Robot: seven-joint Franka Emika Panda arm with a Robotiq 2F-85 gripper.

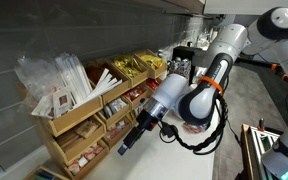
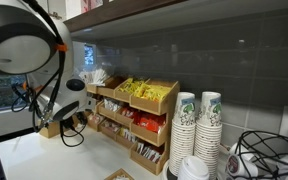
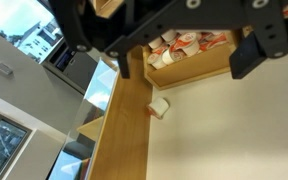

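My gripper is open in the wrist view, with dark fingers at either side and nothing held between them. Beyond the fingers lies a wooden compartment of small creamer-like cups. On the white counter beside the wooden organizer sits a small pale block-like item, apart from the fingers. From exterior view 1, the gripper hangs low in front of the organizer's lower bins. The arm stands at the left in exterior view 2, its fingertips too small to make out.
Upper organizer bins hold yellow packets, with wrapped straws or utensils at the left end. Stacked paper cups stand farther along the counter. White counter in front is mostly clear.
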